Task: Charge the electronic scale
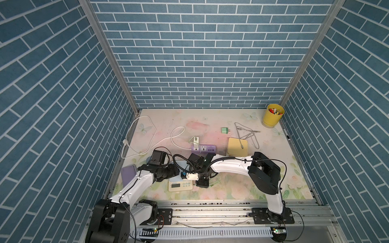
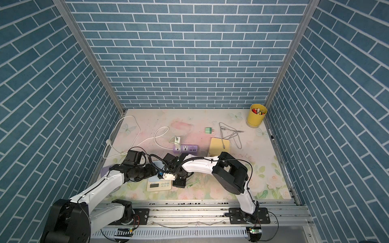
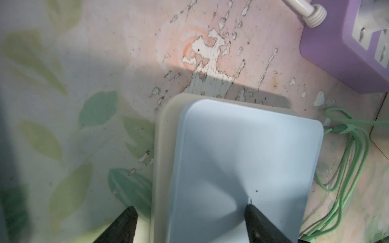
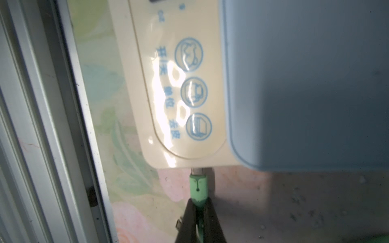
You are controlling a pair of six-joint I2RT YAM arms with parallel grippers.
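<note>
The electronic scale (image 1: 180, 185), cream with a pale blue plate (image 3: 243, 162), lies near the front edge. My open left gripper is over the plate's left part, nothing between its fingers. My right gripper is low beside the scale's right side, shut on a green cable plug (image 4: 198, 186), whose metal tip is at the scale's side; I cannot tell how far it is inserted. Loops of green cable (image 3: 350, 170) lie beside the scale. The purple power strip (image 1: 208, 147) stands behind, with a white adapter (image 1: 196, 139) on it.
A yellow pad (image 1: 237, 143), grey cable (image 1: 253, 137), green charger (image 1: 224, 130) and yellow cup (image 1: 270, 119) are to the right and back. A white cord (image 1: 141, 153) spreads at left; a purple pad (image 1: 128, 174) lies at far left. The back middle is clear.
</note>
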